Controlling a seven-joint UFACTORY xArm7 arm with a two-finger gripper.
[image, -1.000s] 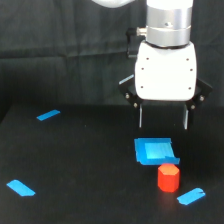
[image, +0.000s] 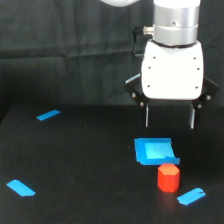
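Note:
The white robot gripper (image: 170, 118) hangs from the top right over a black table. Its two fingers are apart and open, with nothing visible between them. Below it lies a blue square (image: 155, 151), and in front of that stands an orange-red hexagonal block (image: 168, 178).
Short blue strips lie on the table: one (image: 49, 114) at the back left, one (image: 21, 188) at the front left, one (image: 191, 196) right of the block. The middle of the black table (image: 90, 170) is clear. A dark cloth hangs behind.
The gripper has moved slightly to the right and a little upward. The block and blue pieces have not moved.

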